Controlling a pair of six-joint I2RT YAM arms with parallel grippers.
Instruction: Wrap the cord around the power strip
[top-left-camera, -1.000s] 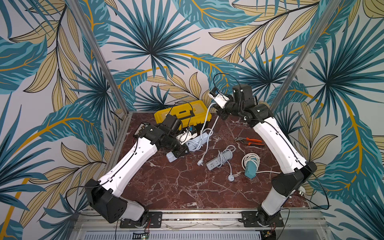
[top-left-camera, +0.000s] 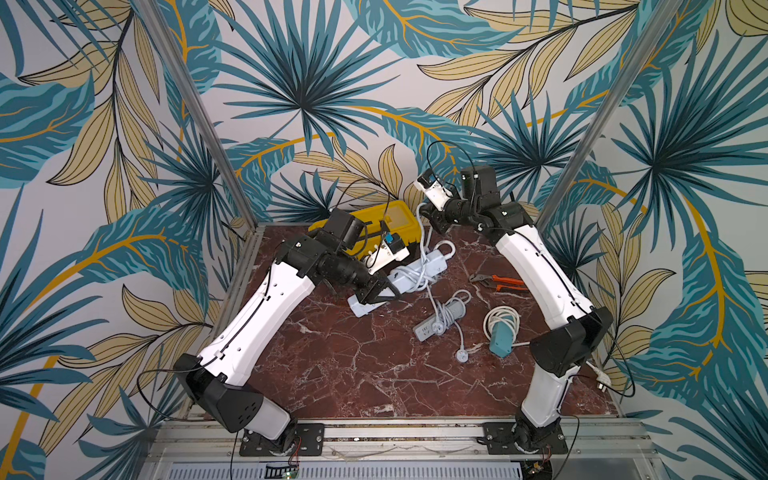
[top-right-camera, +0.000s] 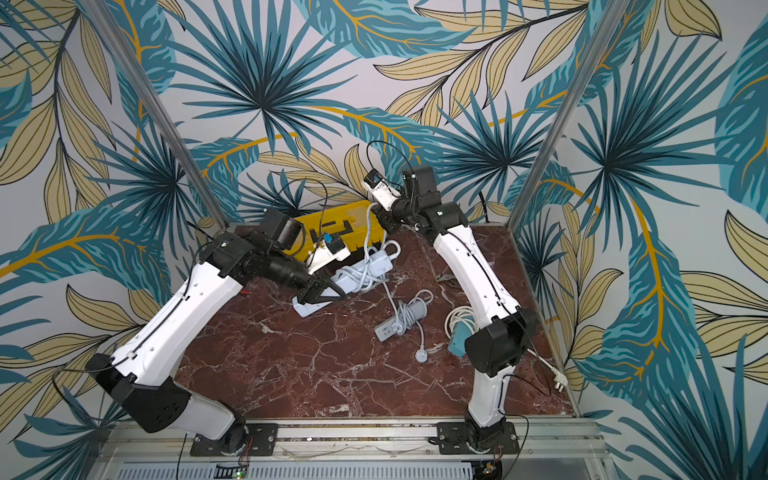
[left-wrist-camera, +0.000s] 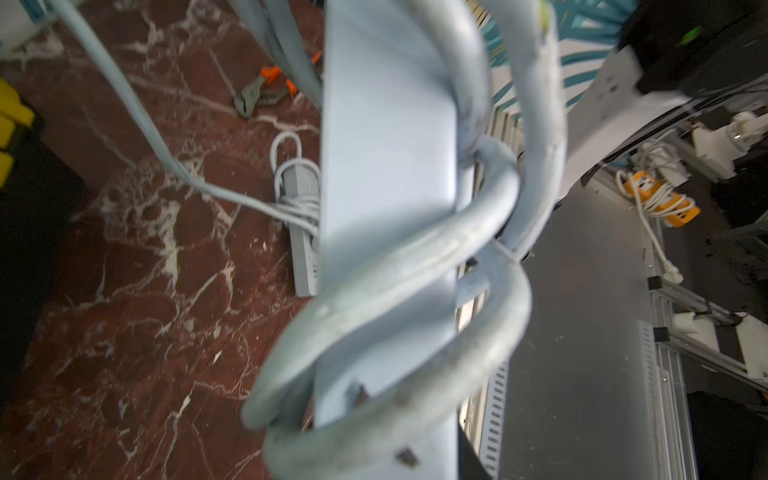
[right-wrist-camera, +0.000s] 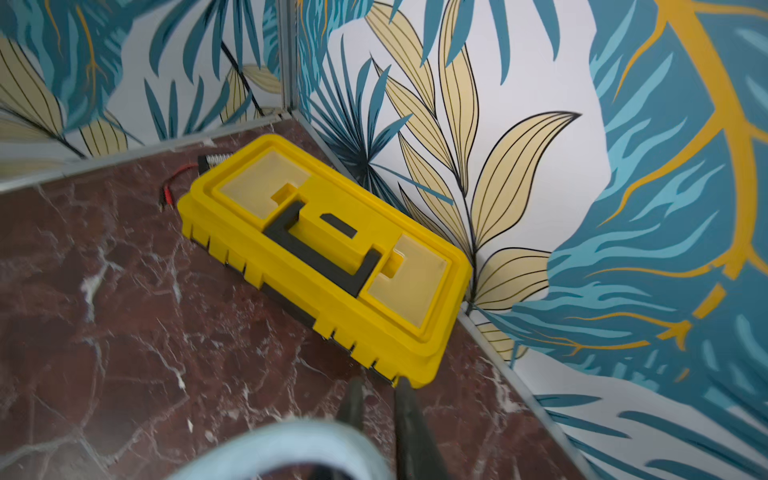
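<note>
My left gripper (top-left-camera: 384, 289) is shut on the long pale power strip (left-wrist-camera: 384, 160), holding it tilted at table centre in the top views. Several turns of pale cord (left-wrist-camera: 400, 264) wrap round it. More cord rises to my right gripper (top-left-camera: 432, 216), high at the back right; in the right wrist view a cord loop (right-wrist-camera: 288, 436) crosses below its dark fingers (right-wrist-camera: 412, 432). Those fingers stand slightly apart in that view; whether cord lies between them is unclear.
A yellow toolbox (right-wrist-camera: 320, 248) stands at the back. Orange-handled pliers (top-left-camera: 504, 281), a wrapped grey strip (top-left-camera: 428, 328) and a teal coiled-cord unit (top-left-camera: 501, 340) lie on the right half. The front of the table (top-left-camera: 360, 384) is clear.
My left gripper has risen with the strip and shifted right, the strip's far end now higher and further right. My right gripper has moved slightly left. The hanging cord has shifted.
</note>
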